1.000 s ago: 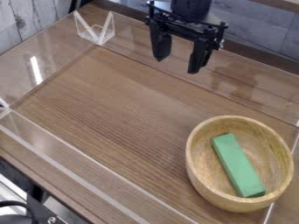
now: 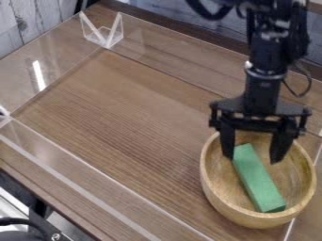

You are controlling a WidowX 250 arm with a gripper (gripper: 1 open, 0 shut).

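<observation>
My gripper (image 2: 259,131) stands open above the wooden bowl (image 2: 214,177) at the lower right, its two black fingers apart over the bowl's back part. A green bar (image 2: 259,181) lies lengthwise inside the bowl, just below the fingertips. Nothing shows held between the fingers.
The wooden table (image 2: 107,127) is largely clear across the middle and left. A clear plastic stand (image 2: 101,30) stands near the back left edge.
My gripper has moved from the upper middle of the table to the right and toward the camera, down over the bowl. The bowl and green bar look unmoved.
</observation>
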